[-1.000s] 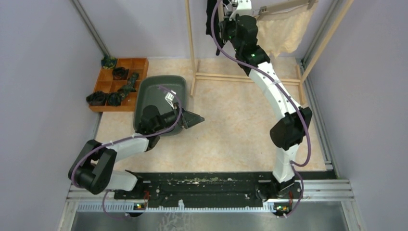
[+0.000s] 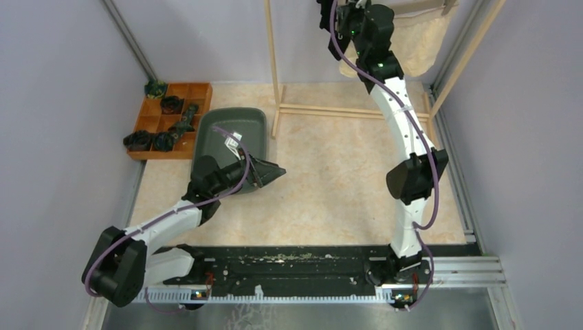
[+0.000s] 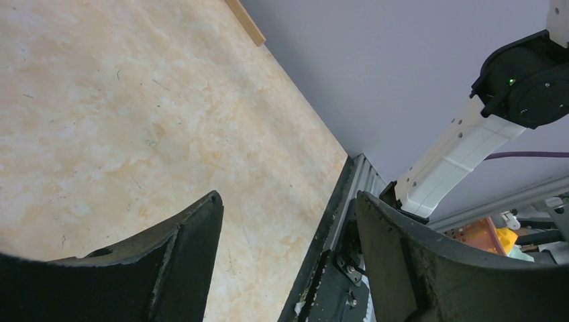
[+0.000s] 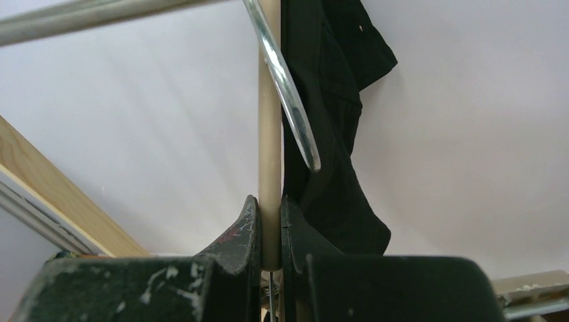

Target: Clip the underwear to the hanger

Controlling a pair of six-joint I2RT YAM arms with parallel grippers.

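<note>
A black garment (image 4: 335, 154) hangs from a wooden hanger (image 4: 270, 134) at the top of the rack, also seen dark in the top view (image 2: 337, 41). My right gripper is shut on the hanger's wooden bar, with a metal clip or hook beside it and the cloth just behind; how the cloth is fastened is hidden. My left gripper is low over the green tray's right part, its fingers apart with nothing between them.
An orange compartment box (image 2: 152, 120) with dark folded cloths stands left of the green tray (image 2: 206, 127). A beige cloth (image 2: 419, 41) hangs on the rack's right side. The middle table is clear.
My right gripper has moved rightward along the top of the rack, and the black garment moved with it. The left arm has drawn back slightly toward the lower left.
</note>
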